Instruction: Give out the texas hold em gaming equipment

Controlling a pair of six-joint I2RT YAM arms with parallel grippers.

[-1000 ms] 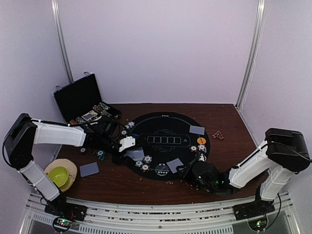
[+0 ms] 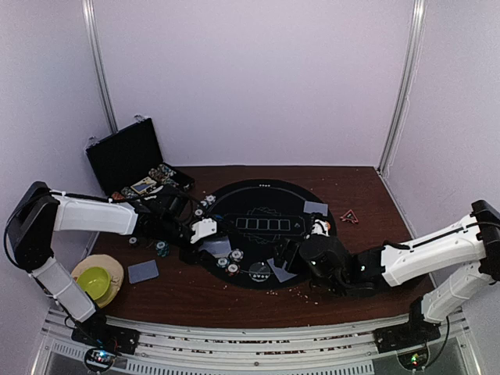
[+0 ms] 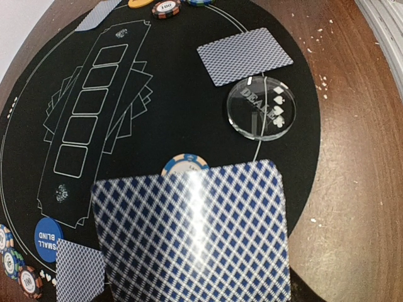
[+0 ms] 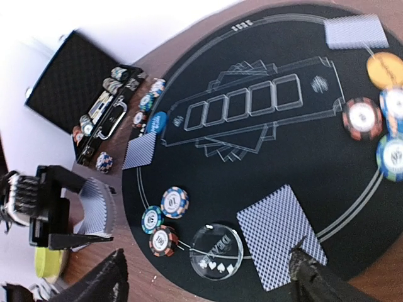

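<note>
My left gripper is shut on a blue-backed playing card (image 3: pixel 195 233), gripped by opposite edges and slightly bowed above the mat's left side. My right gripper is part open, its fingers (image 4: pixel 97 283) apart with nothing between them. Below it, another card (image 4: pixel 280 236) lies flat on the black poker mat (image 2: pixel 258 205) beside the clear dealer button (image 4: pixel 216 250). In the top view, the right arm partly covers this card. One card (image 4: pixel 140 151) rests near the small blind button (image 3: pixel 48 240), and another (image 2: pixel 316 208) at the mat's far right.
The open chip case (image 2: pixel 125 156) stands at the back left. A loose card (image 2: pixel 143 271) and a green bowl (image 2: pixel 94 282) are at the front left. Chips (image 4: pixel 362 118) sit around the mat's edge. A small red triangular object (image 2: pixel 349 217) lies right of the mat.
My right gripper has moved back and left over the mat, now covering the right-hand chips and part of the near card in the top view. The left arm looks still.
</note>
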